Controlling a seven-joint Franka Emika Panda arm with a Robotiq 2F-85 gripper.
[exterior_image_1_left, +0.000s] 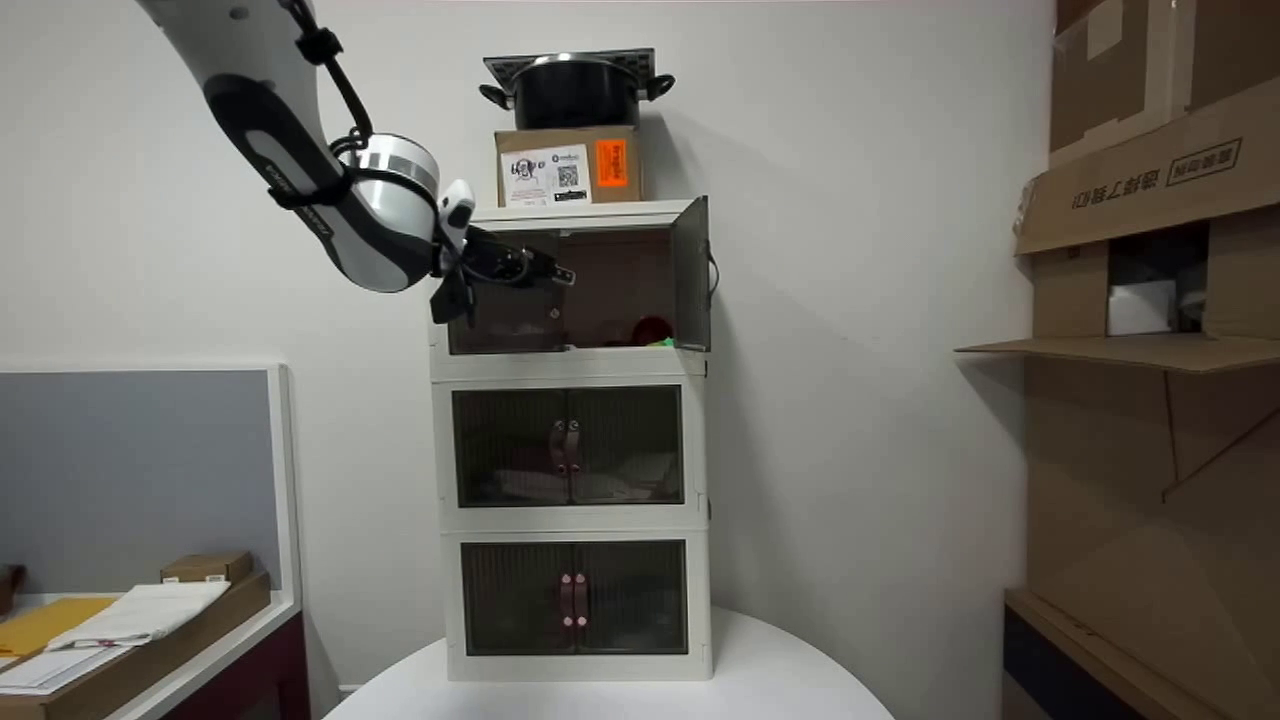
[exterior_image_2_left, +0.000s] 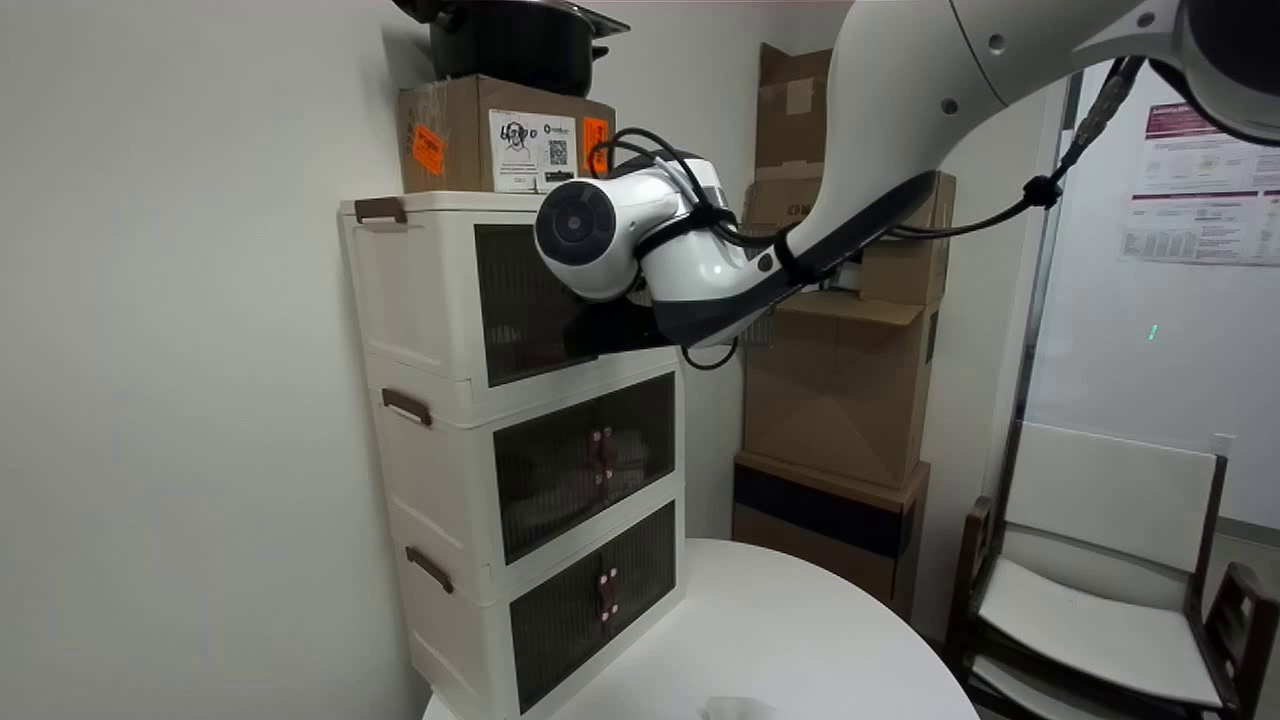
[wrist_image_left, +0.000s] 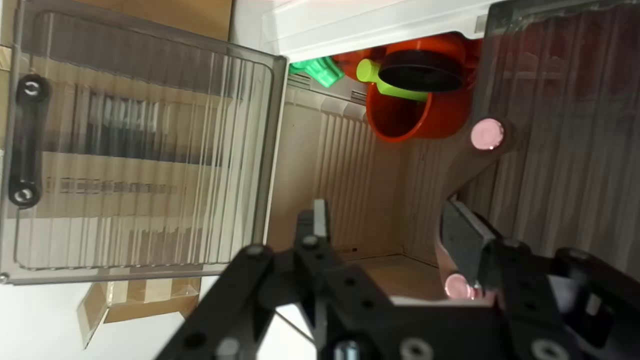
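The white cabinet's top compartment has its right-hand door swung wide open, while the left-hand door is closed. In the wrist view my gripper has its fingers well apart, in front of the cabinet opening. The right finger overlaps the curved handle of the left-hand door; whether they touch cannot be told. No object is clearly held between the fingers. Inside stand a red cup, a red piece with a black rim, and green toy pieces. Exterior view 2 hides the gripper behind the arm.
Two more compartments below have closed doors. A cardboard box carrying a black pot rests on the cabinet top. The round white table has bare surface around the cabinet. Large cardboard boxes stand at the right.
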